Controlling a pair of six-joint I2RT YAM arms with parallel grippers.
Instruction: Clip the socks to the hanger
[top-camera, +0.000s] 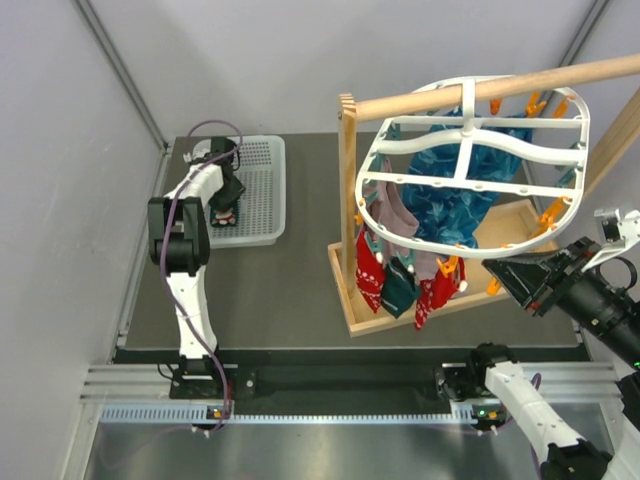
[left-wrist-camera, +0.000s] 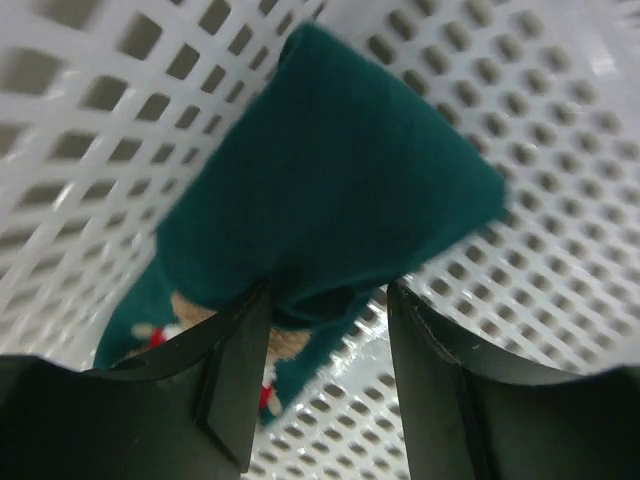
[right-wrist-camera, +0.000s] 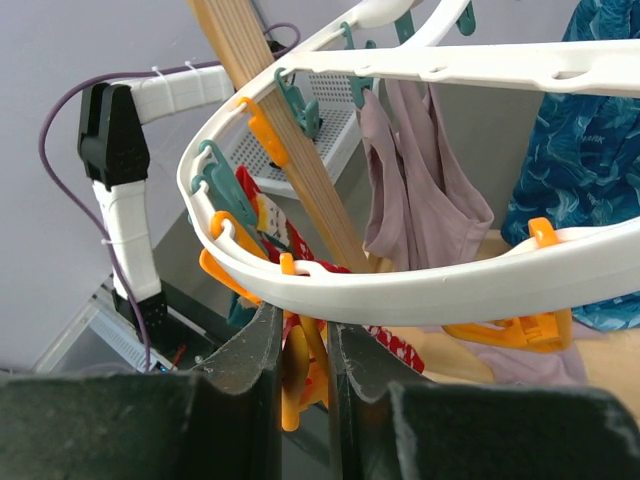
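A dark green sock (left-wrist-camera: 330, 170) with a red, white and tan pattern lies in the white basket (top-camera: 263, 190). My left gripper hovers over it, fingers apart and nothing between them; the top view has the arm covering most of the sock. At the white hanger (top-camera: 420, 244), my right gripper is shut on an orange clip (right-wrist-camera: 296, 375) at the rim. Red and green socks (top-camera: 400, 288) hang from the hanger's near left side, with mauve socks (top-camera: 393, 210) and blue cloth (top-camera: 460, 185) further in.
The hanger is held by a wooden frame (top-camera: 348, 190) with a wooden base (top-camera: 345, 290). Bare grey table (top-camera: 290, 300) lies between basket and frame. A purple cable (top-camera: 163, 255) loops along the left arm.
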